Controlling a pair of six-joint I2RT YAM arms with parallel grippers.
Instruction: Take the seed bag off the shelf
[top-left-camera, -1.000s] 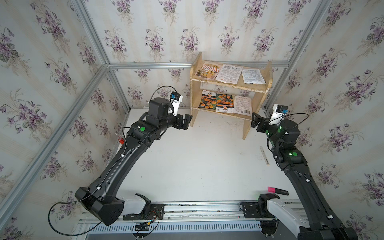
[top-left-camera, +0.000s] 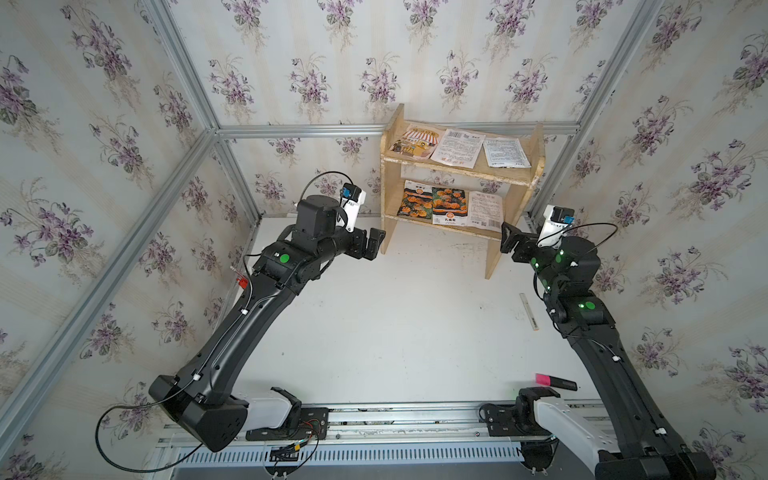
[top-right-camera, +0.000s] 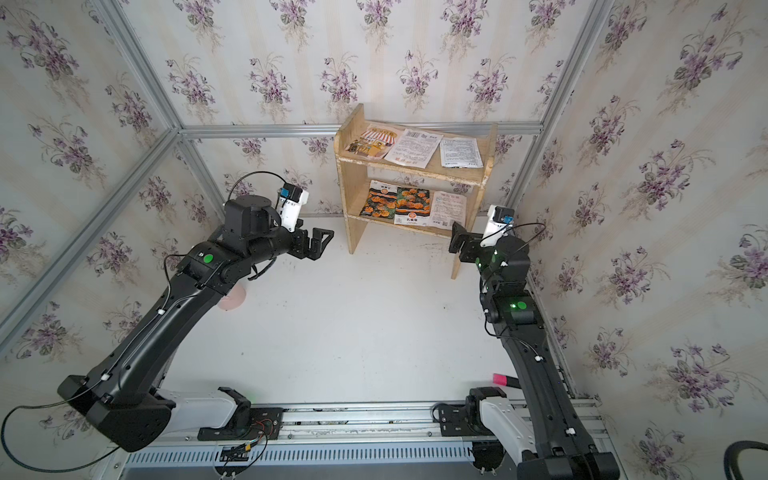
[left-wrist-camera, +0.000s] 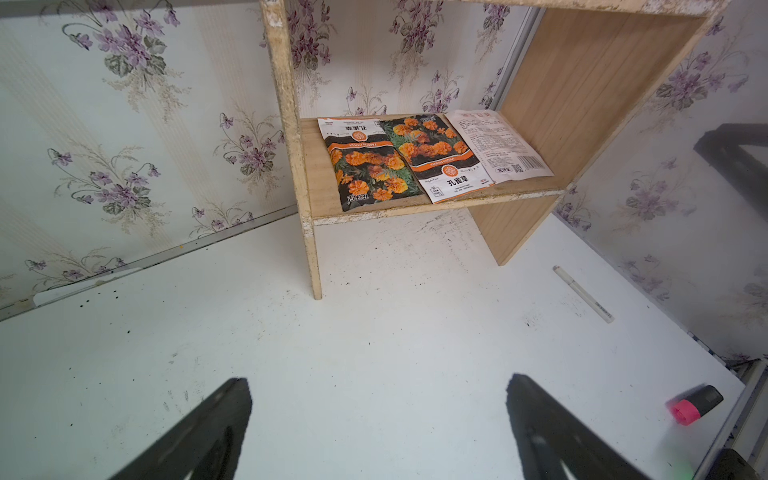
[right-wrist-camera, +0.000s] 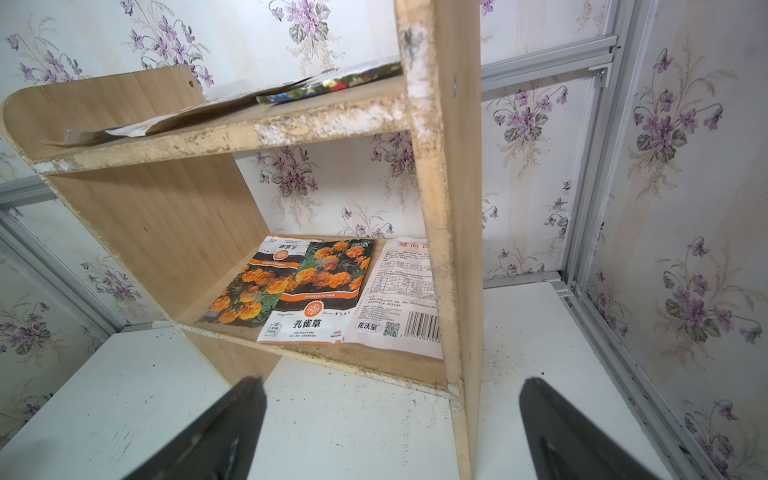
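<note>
Three seed bags lie flat on the lower board of the wooden shelf (right-wrist-camera: 444, 264). The left one (left-wrist-camera: 372, 172) and the middle one (left-wrist-camera: 438, 152) show orange marigolds, their edges meeting or overlapping; the right one (right-wrist-camera: 400, 292) has its printed pale back up. More packets rest on the upper board: an orange picture one (top-left-camera: 417, 141) and two white printed ones, the middle (top-left-camera: 458, 147) and the right (top-left-camera: 506, 152). In front of the shelf's left side, my left gripper (top-left-camera: 374, 244) is open and empty. My right gripper (top-left-camera: 507, 237), open and empty, is by the shelf's right upright.
A pale pen (left-wrist-camera: 583, 294) lies on the white table (left-wrist-camera: 360, 384), right of the shelf. Nearer the front right is a pink and black marker (left-wrist-camera: 696, 405). The table's middle is clear; the shelf's uprights and upper board bound the lower space.
The right gripper has shifted very slightly beside the shelf. The left arm and the bags look the same as before.
</note>
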